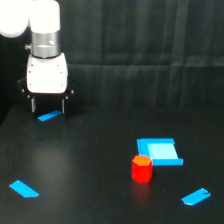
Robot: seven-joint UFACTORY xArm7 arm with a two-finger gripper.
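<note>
My gripper (48, 107) is at the back left, pointing down, with its two dark fingers spread apart. A small blue block (49, 115) lies on the dark table below and between them; the fingers do not appear closed on it. A second blue block (24, 189) lies flat at the front left, and a third blue block (196, 197) rests near the right edge. To the right of the middle stands a red, faceted cylinder (142, 169). Just behind it is a blue square piece (146, 144) with a pale, whitish inner area.
Black curtains (140, 55) hang behind the table. The middle of the dark tabletop (85, 165) is bare, with free room between the left blocks and the red cylinder.
</note>
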